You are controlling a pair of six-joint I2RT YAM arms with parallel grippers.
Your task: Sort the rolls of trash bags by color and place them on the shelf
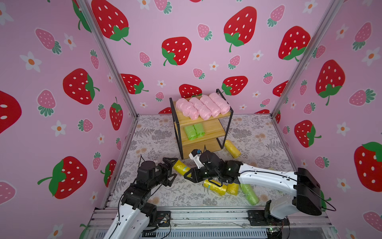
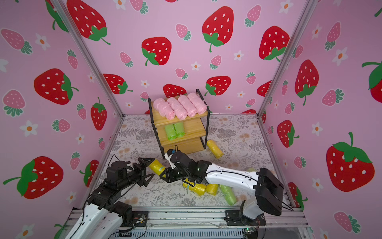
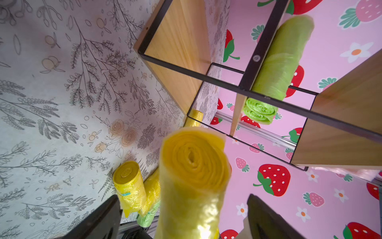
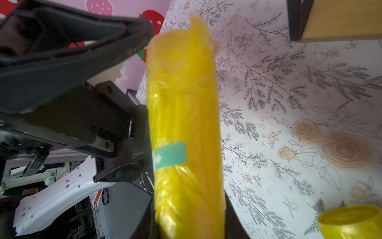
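A yellow roll hangs tilted above the floor between my two arms. My right gripper is closed around its lower end, and the roll points up past a green label. Around the roll's other end, my left gripper stands open, its dark fingers spread clear of it. On the shelf, several pink rolls lie on the top board and two green rolls on the middle one. The visible part of the bottom board is bare.
Yellow rolls and a green roll lie on the floor by the right arm, partly hidden under it. Another yellow roll rests beside the shelf's right front leg. Floor left of the shelf is free.
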